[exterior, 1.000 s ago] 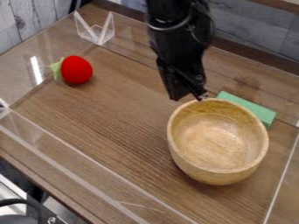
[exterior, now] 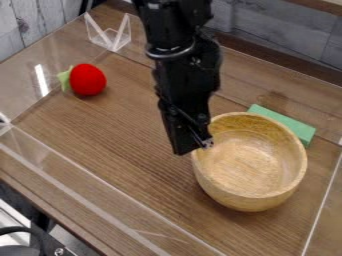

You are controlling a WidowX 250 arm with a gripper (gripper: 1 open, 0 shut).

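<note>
My black gripper (exterior: 186, 136) reaches down over the middle of the table, its tip just left of a pale wooden bowl (exterior: 254, 170), near the bowl's upper left rim. The fingertips look close together, with nothing visible held. A red tomato-like object (exterior: 87, 80) with a green top lies on the left. A green block (exterior: 282, 121) lies behind the bowl on the right, partly hidden by it.
The wooden table (exterior: 107, 160) is clear at the left front and centre. A small clear plastic item (exterior: 110, 30) stands at the back left. Walls edge the back, and a black cable lies at the bottom left.
My arm has come forward and down toward the near side of the table, looming larger beside the bowl. The bowl and other objects look unmoved.
</note>
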